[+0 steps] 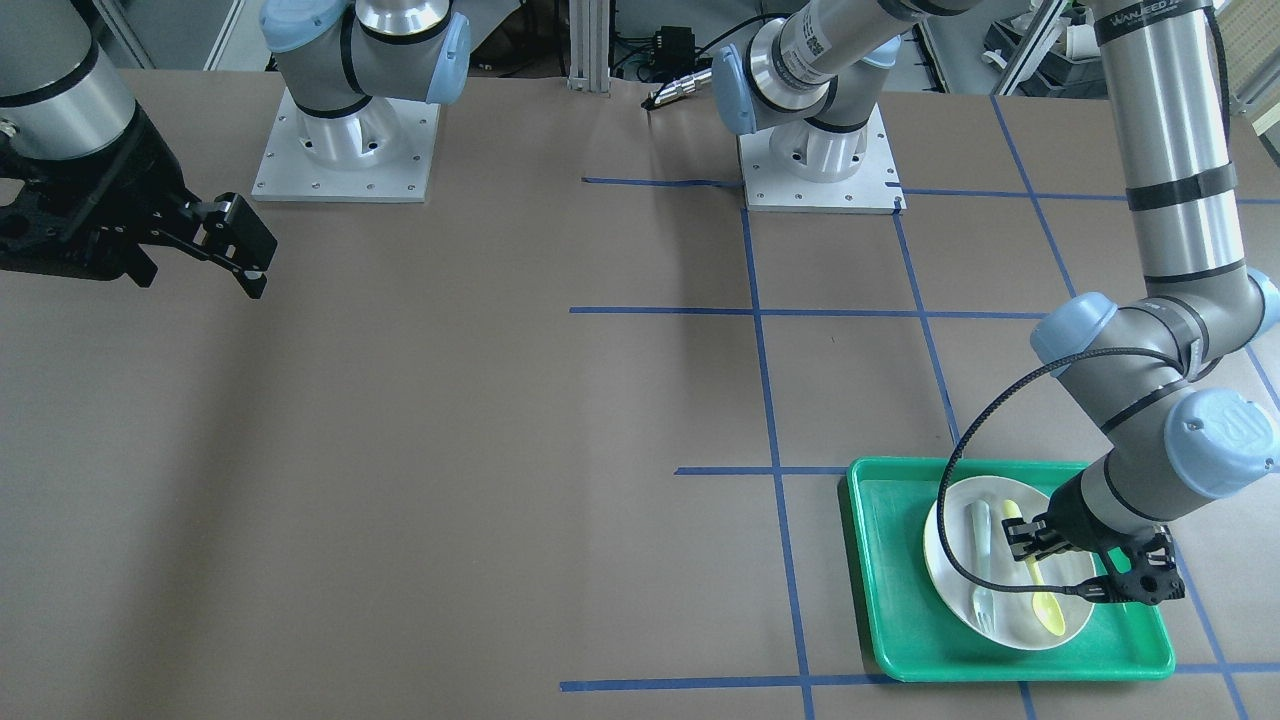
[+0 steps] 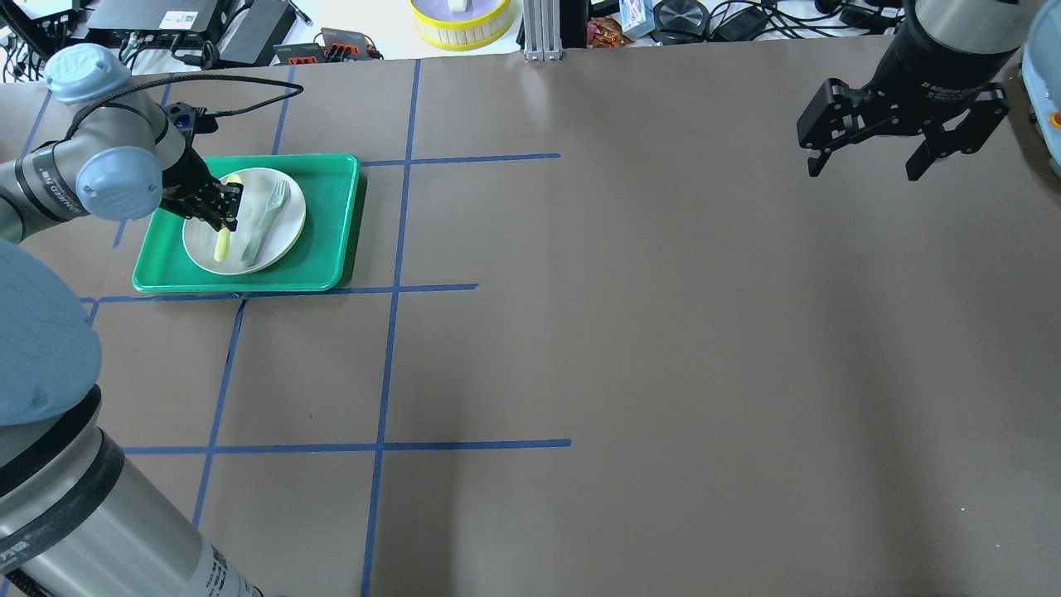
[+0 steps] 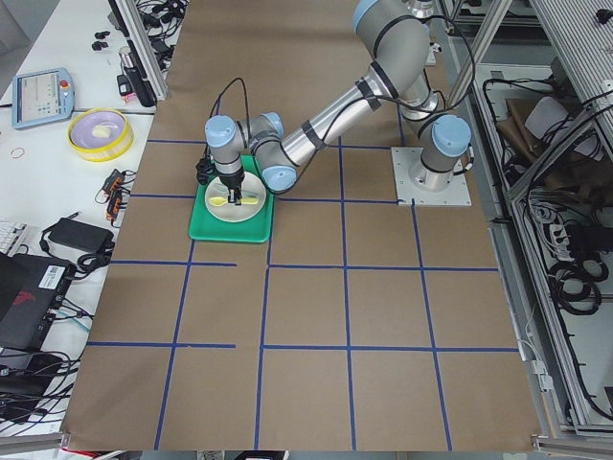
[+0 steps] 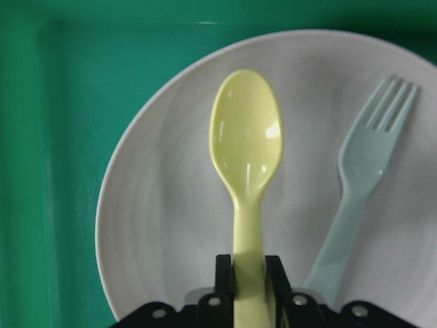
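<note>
A yellow spoon [image 4: 247, 140] is held just above a white plate [image 4: 164, 205] inside a green tray [image 1: 888, 600]; a pale mint fork [image 4: 358, 171] lies on the plate. My gripper is down at the plate, shut on the spoon's handle, with the bowl pointing away from its fingers in the wrist view. In the front view the gripper partly covers the spoon [image 1: 1046, 610]; the fork [image 1: 981, 540] is to its left there.
Other arms stand around the table, one dark end effector [image 2: 900, 124] at the top right of the top view. The taped table [image 2: 637, 328] is bare between them. Equipment and a yellow-rimmed container [image 3: 100, 151] sit on a side bench.
</note>
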